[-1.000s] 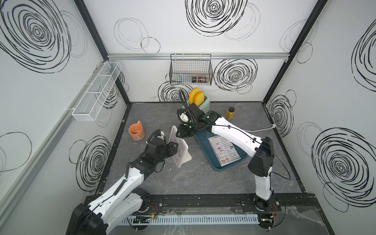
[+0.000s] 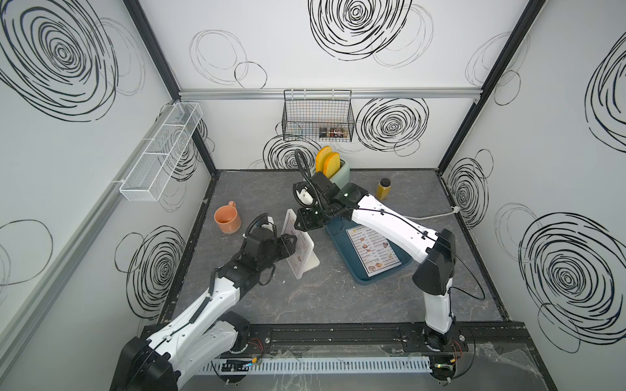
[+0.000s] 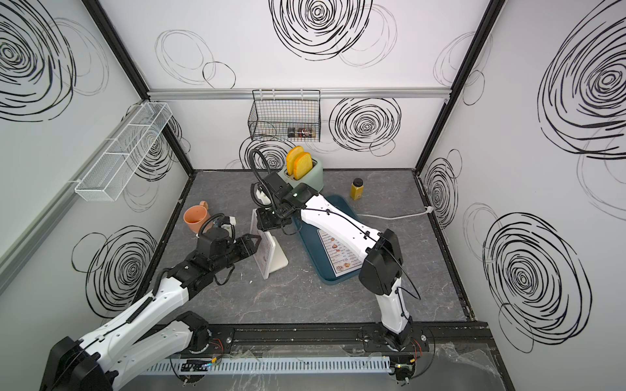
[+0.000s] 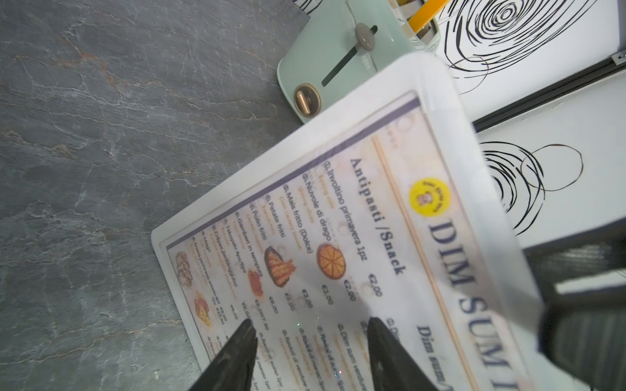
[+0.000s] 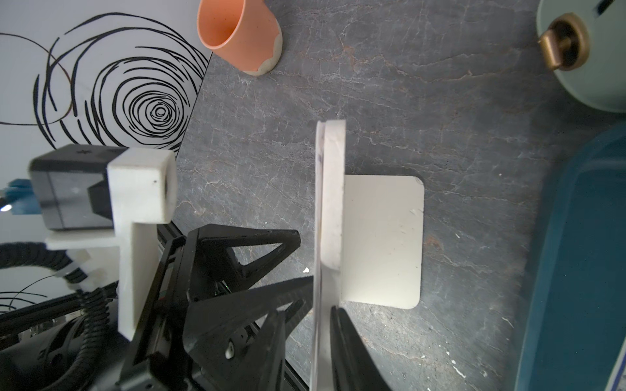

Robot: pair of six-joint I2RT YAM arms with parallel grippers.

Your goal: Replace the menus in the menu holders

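The menu holder (image 2: 298,246) stands upright on its white base (image 5: 383,241), a printed menu (image 4: 365,260) showing through its clear face. My left gripper is part open in front of that face, its fingers pointing at the print; in the right wrist view one left fingertip (image 5: 303,286) appears at or almost at the panel. From the other side, my right gripper stands part open with the panel's thin edge between its fingers. Whether those fingers touch it, I cannot tell. Another menu (image 2: 373,250) lies flat on the blue tray (image 2: 360,276).
A green toaster (image 4: 326,58) with yellow slices stands behind the holder. An orange mug (image 2: 227,217) is at the back left, a yellow bottle (image 2: 383,189) at the back right. Bare counter (image 2: 313,299) lies in front.
My right gripper has shifted very slightly beside the holder's upper edge over the last second. The left arm, the holder and the menu on the tray look unmoved.
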